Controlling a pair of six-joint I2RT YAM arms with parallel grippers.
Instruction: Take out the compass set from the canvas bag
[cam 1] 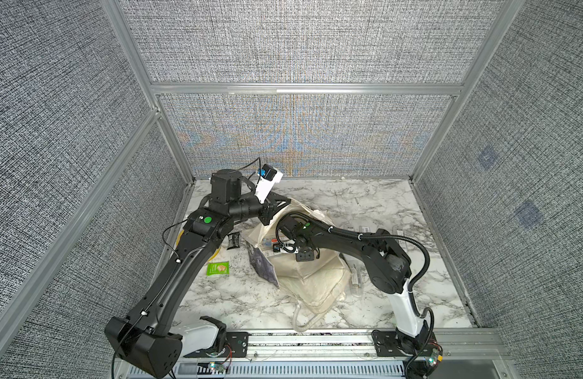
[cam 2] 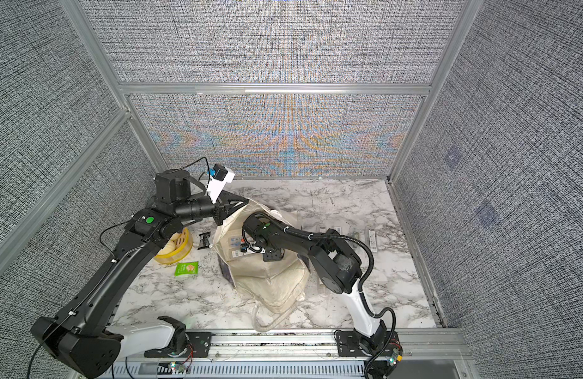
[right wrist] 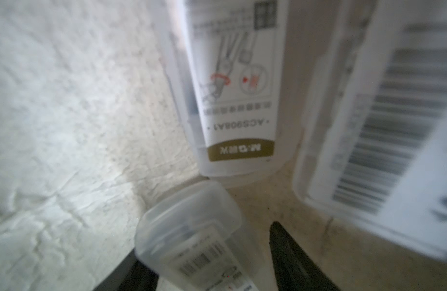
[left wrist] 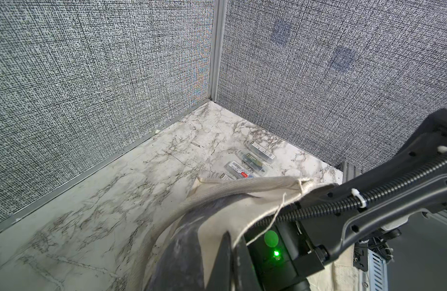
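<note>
The cream canvas bag (cam 2: 272, 290) lies mid-table. My left gripper (cam 1: 275, 205) is shut at the bag's upper rim, the fabric edge against its fingers. My right arm reaches into the bag, and its gripper stands open around one end of a clear plastic case (right wrist: 189, 213) with a barcode label. Two more clear cases lie inside: one (right wrist: 238, 97) with a compass drawing on its label, another (right wrist: 378, 135) with a large barcode.
Several clear cases (left wrist: 259, 151) lie outside, right of the bag. A green packet (cam 1: 217, 268), a black packet (cam 1: 233, 240) and a yellow basket (cam 2: 177, 254) are at the left. The back of the table is clear.
</note>
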